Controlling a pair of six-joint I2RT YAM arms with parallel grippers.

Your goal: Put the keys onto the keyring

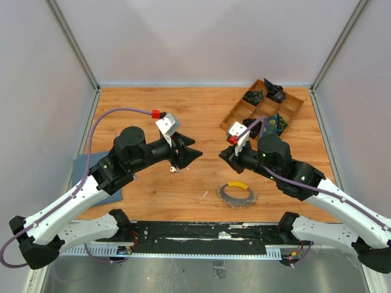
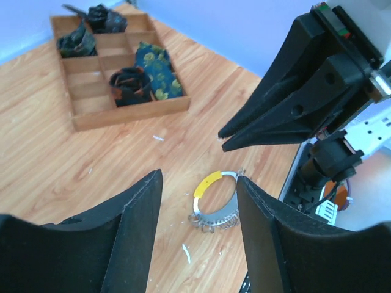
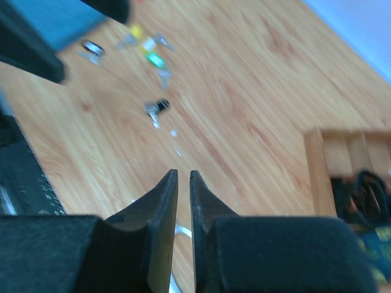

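The keyring [image 1: 237, 194], a grey loop with a yellow section and clear bits along its edge, is below my right gripper [image 1: 222, 156], apart from both grippers. The left wrist view shows the keyring [image 2: 198, 190] beyond my left gripper; whether it rests flat on the table I cannot tell. My left gripper stands open, empty. Only a narrow gap separates the fingertips of my right gripper, with nothing between them. In the right wrist view lie a black-headed key [image 3: 156, 108], a green-headed key [image 3: 155, 60] and another black-headed key [image 3: 93, 47].
A wooden compartment box [image 1: 291, 108] holding dark bundles and a patterned cloth stands at the back right. A blue mat [image 1: 79, 168] lies at the left, partly under the left arm. Bare table [image 1: 165, 101] spreads across the back and middle.
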